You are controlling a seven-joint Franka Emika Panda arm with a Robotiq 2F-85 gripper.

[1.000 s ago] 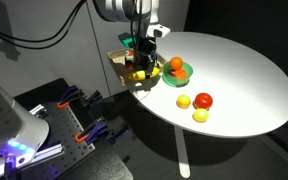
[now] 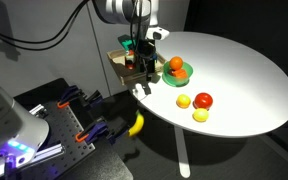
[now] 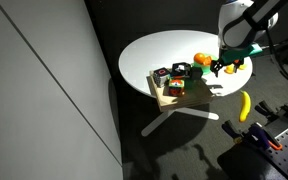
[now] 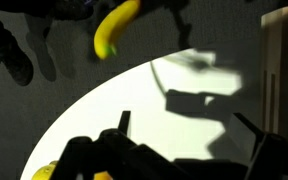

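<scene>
The banana (image 2: 136,124) is in the air beside the table's near edge, apart from my gripper (image 2: 147,78). Exterior view 2 also has the banana (image 3: 245,107) off the table, against the dark floor. At the top of the wrist view, the banana (image 4: 116,27) lies clear of the white tabletop. My gripper has a wide gap between its fingers and nothing in it. It stands low over the table edge, next to the wooden box (image 3: 191,99).
On the white table (image 2: 239,75) are a green bowl (image 2: 191,77) with orange fruit, a red fruit (image 2: 204,100) and yellow fruits (image 2: 200,115). Several small items fill the box. The table's far right is clear.
Earlier the banana was at my gripper beside the box. Now it is apart from the fingers and lower, past the table's edge. The arm has barely moved.
</scene>
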